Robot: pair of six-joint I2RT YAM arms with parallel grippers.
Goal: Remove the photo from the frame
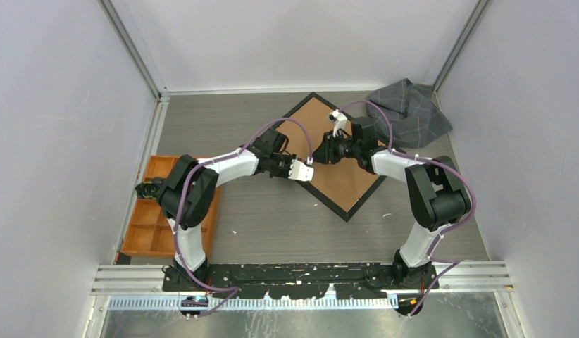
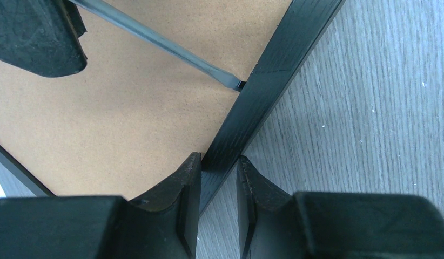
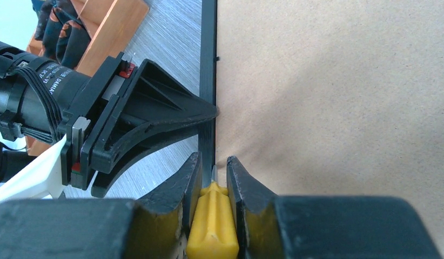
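The photo frame (image 1: 346,190) lies back side up, a brown backing board (image 2: 122,129) inside a black rim (image 2: 268,70). My left gripper is at the rim, its fingers either side of the border, closed on it. My right gripper is shut on a yellow-handled tool (image 3: 212,226); its thin metal blade (image 2: 166,46) reaches the inner edge of the rim beside my left gripper. The photo itself is hidden.
A grey cloth (image 1: 406,113) lies at the back right. An orange wooden compartment box (image 1: 139,232) stands at the left. The front middle of the table (image 1: 287,232) is clear.
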